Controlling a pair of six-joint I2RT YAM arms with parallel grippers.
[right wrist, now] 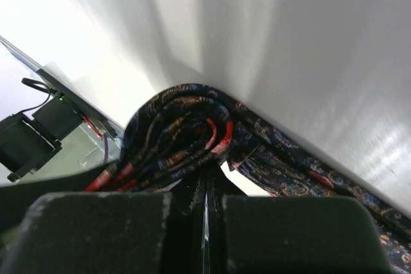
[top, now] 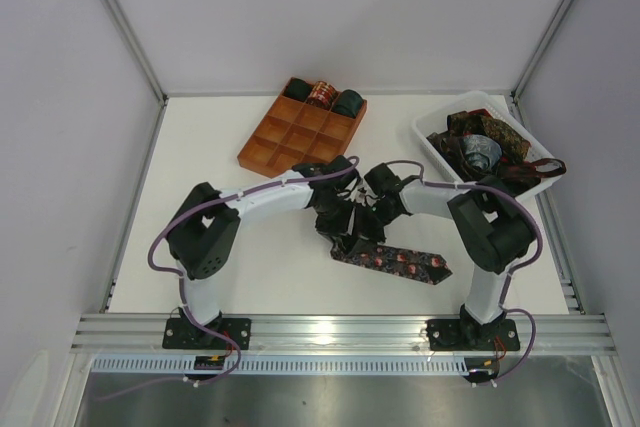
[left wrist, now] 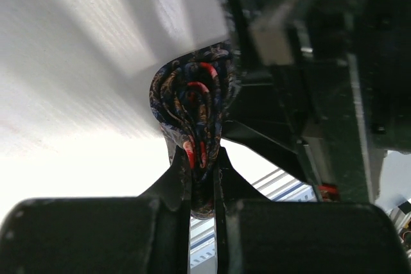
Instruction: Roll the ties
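A dark tie with red and floral patterning (top: 405, 263) lies on the white table, its loose end stretching to the right. Its other end is a small coil, seen edge-on as folded layers (left wrist: 192, 88) in the left wrist view. My left gripper is shut on that coil, layers pinched between its fingers. Right against the coil (right wrist: 183, 110), where the flat strip (right wrist: 308, 171) leaves it, my right gripper is shut; no cloth shows between its fingers. From above, the two grippers nearly touch and hide most of the coil.
A brown divided tray (top: 290, 134) holds several rolled ties along its back row. At the right, a white basket (top: 430, 134) is heaped with ties. Bare table lies left of the arms and in front of the tie.
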